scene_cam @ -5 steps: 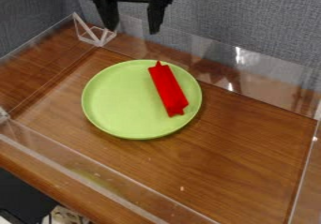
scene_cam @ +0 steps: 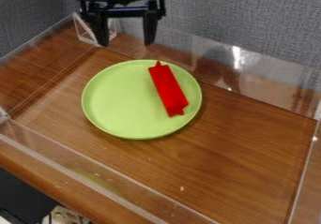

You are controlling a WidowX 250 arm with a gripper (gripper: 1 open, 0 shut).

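A green round plate (scene_cam: 119, 101) rests on the wooden table, left of centre. On its right side lies a long red object (scene_cam: 167, 88), slanting from upper middle to lower right. My black gripper (scene_cam: 126, 36) hangs above and behind the plate at the top, open, its two fingers spread apart with nothing seen between them.
The wooden table (scene_cam: 232, 171) is clear to the right and in front. Clear transparent panels edge the table. A small white frame stands at the back left, behind the gripper. Grey walls rise behind.
The gripper has moved lower and a little to the left. The plate and red object have not moved.
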